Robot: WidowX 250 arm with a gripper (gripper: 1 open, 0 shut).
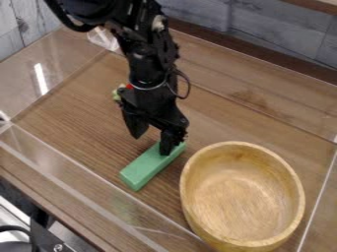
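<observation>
The black gripper hangs over the upper end of a green block, which lies slanted on the wooden table left of a large tan bowl. Its fingers stand apart, open, one near the block's top end. A red and green object is mostly hidden behind the arm.
The wooden table is clear at the left and at the back right. A clear plastic object stands at the far back left. Table edges run along the left and back right.
</observation>
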